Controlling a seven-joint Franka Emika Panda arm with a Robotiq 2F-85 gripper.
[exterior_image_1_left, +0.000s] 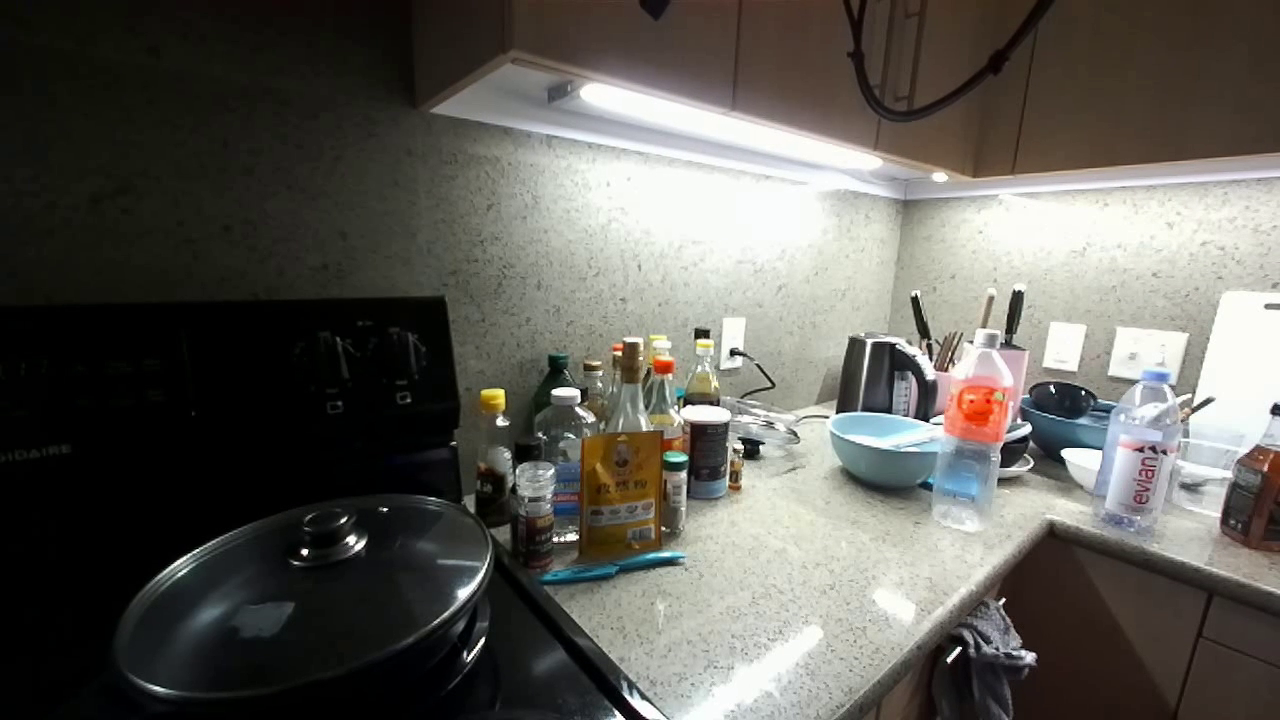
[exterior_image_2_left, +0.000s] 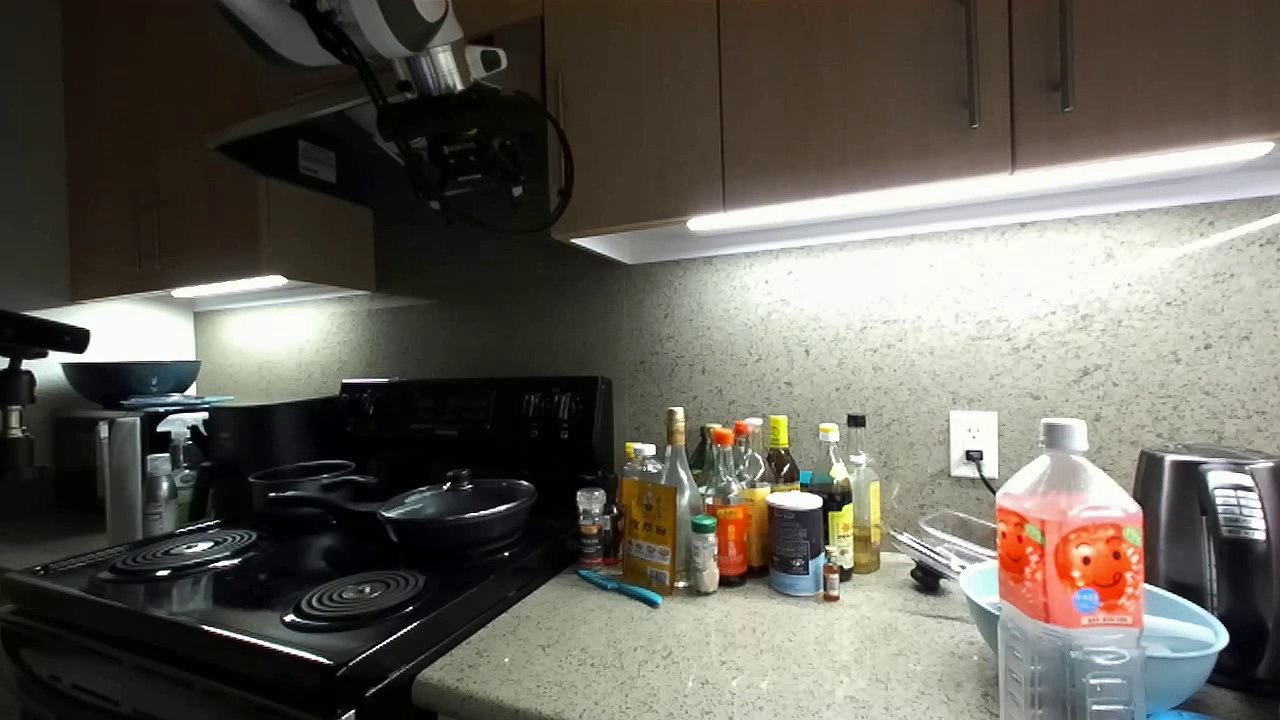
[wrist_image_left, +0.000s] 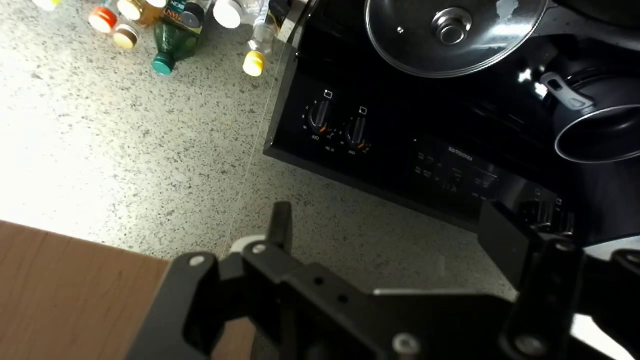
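Observation:
My gripper is open, its two dark fingers wide apart with nothing between them in the wrist view. It is high up by the range hood and upper cabinets in exterior view 2, where the hand (exterior_image_2_left: 468, 156) looks dark and its fingers are hard to make out. Below it is the black stove, its back panel (wrist_image_left: 372, 120) turned toward the wrist camera. A frying pan with a glass lid (exterior_image_2_left: 459, 510) sits on the stove, and a dark saucepan (exterior_image_2_left: 300, 481) stands behind it.
Several bottles and jars (exterior_image_1_left: 624, 408) crowd the counter beside the stove, with a blue knife (exterior_image_1_left: 612, 568) in front. A large bottle with a red label (exterior_image_2_left: 1068, 564) and a blue bowl (exterior_image_1_left: 884, 452) stand farther right. Mid-counter (exterior_image_1_left: 768, 576) is clear. A wooden cabinet (wrist_image_left: 78, 288) is close to the gripper.

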